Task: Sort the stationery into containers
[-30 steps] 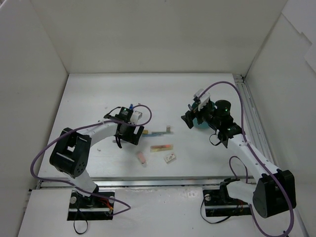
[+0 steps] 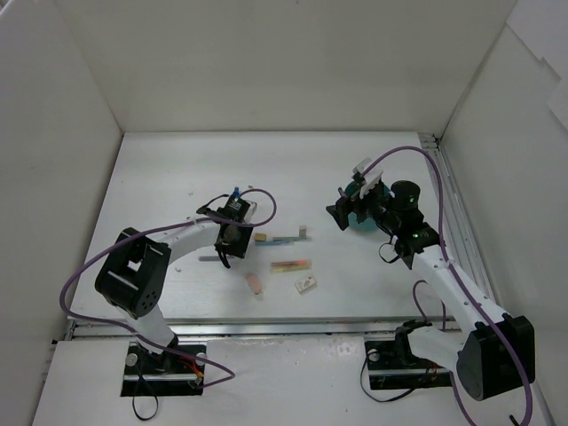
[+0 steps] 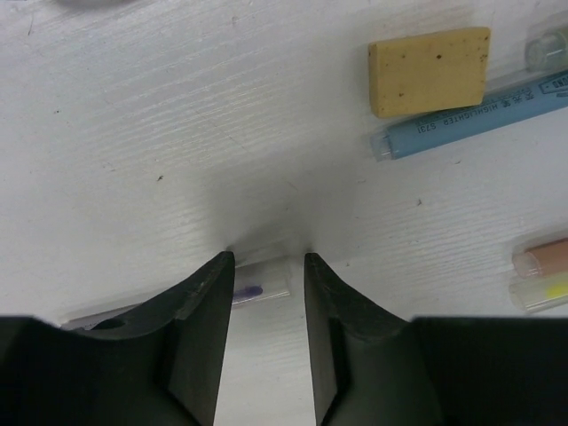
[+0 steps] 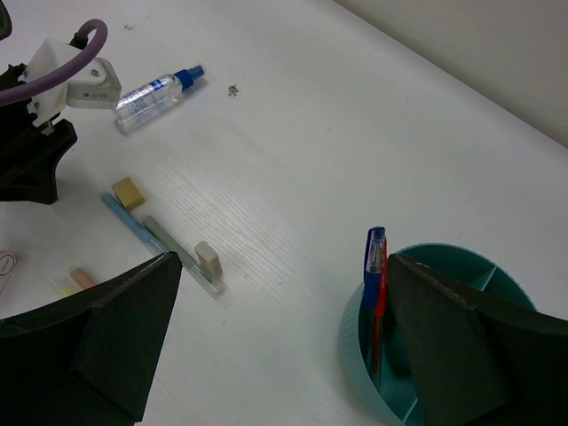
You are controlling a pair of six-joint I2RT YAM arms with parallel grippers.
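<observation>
My left gripper is low over a clear-ended pen (image 3: 259, 288) lying on the white table, its fingers part open around the pen's end; whether they touch it I cannot tell. To its right lie a yellow block (image 3: 429, 71), a blue highlighter (image 3: 470, 118) and orange and yellow markers (image 3: 546, 259). In the right wrist view a green pen, a pale block (image 4: 209, 257) and a water bottle (image 4: 151, 102) show. My right gripper (image 2: 342, 209) stands open over a teal divided container (image 4: 359, 359), which holds a blue pen (image 4: 373, 271) and a red pen.
A small white item (image 2: 305, 283) and a pinkish item (image 2: 254, 284) lie at the front middle. The back of the table is mostly clear. Walls enclose the back and sides.
My left gripper has shifted slightly right over the last second, and its fingers look closer together from above. The right arm has barely moved.
</observation>
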